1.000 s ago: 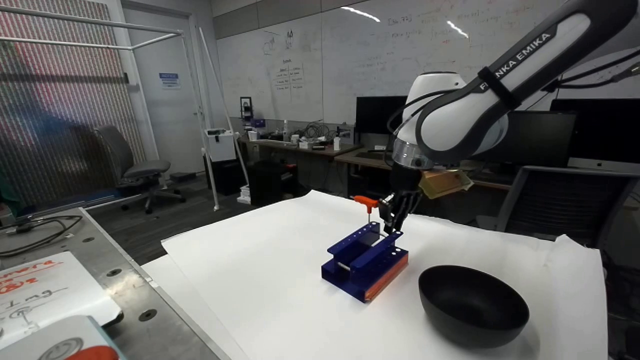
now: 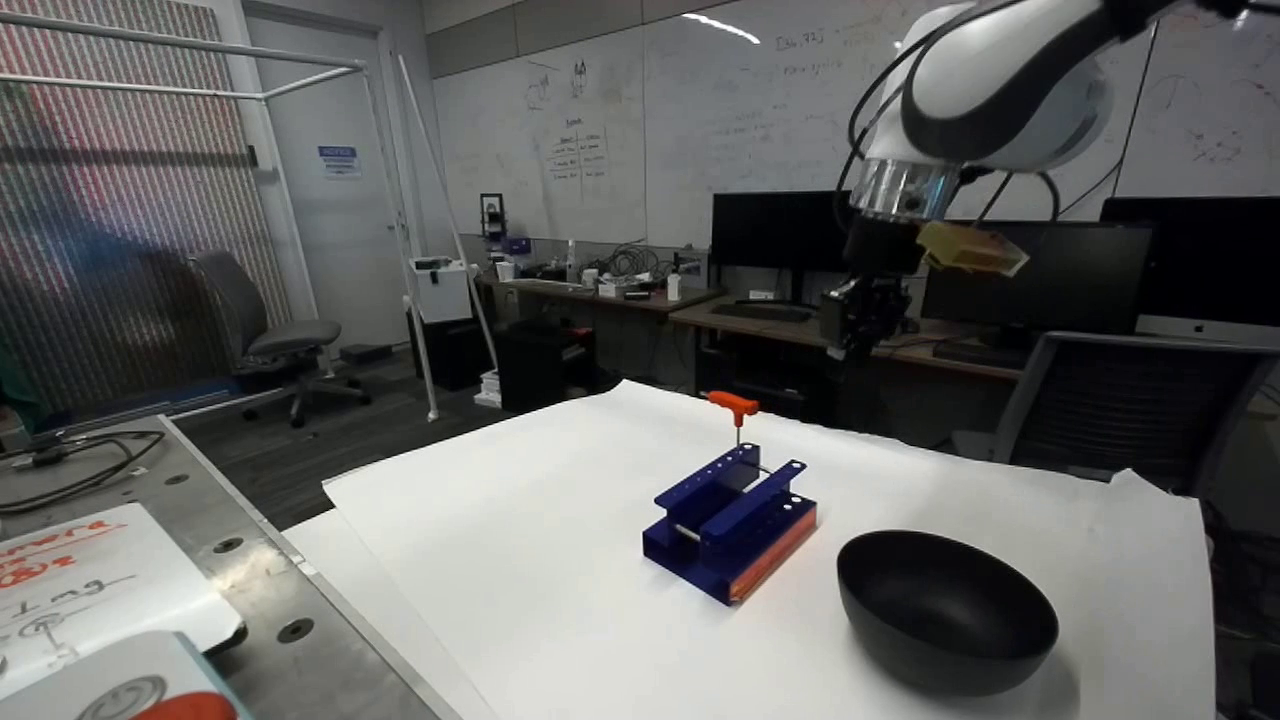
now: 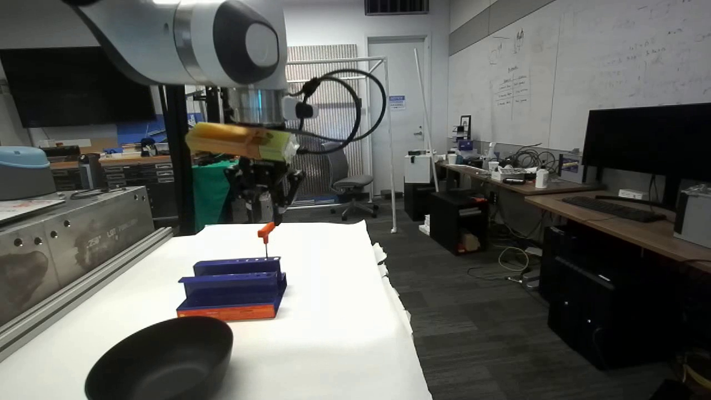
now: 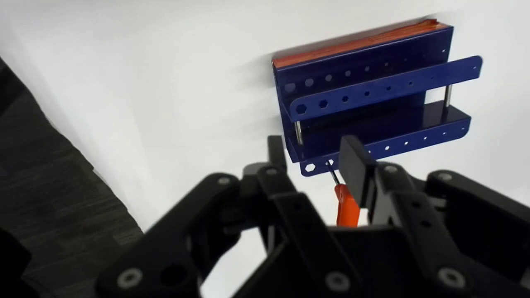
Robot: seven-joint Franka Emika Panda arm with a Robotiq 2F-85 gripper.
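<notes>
A blue metal rack (image 2: 732, 528) with rows of holes and an orange side sits on the white-covered table. One hex key with an orange T-handle (image 2: 734, 406) stands in a hole at the rack's end. In the wrist view its orange handle (image 4: 348, 207) shows partly behind one finger, while its thin shaft reaches the rack (image 4: 377, 89). My gripper hangs well above the rack and key, its fingers apart with nothing held between them. In exterior view 2 the gripper (image 3: 263, 212) appears above and behind the orange handle (image 3: 266, 230).
A black bowl (image 2: 948, 612) rests on the table beside the rack, towards exterior view 1's right. White paper (image 2: 504, 540) covers the table, with bare room around the rack. Beyond the paper's edge the dark floor (image 4: 54, 198) shows.
The arm has risen and moved right in exterior view 1, away from the rack and the orange-handled key. Rack, key and bowl have stayed in place.
</notes>
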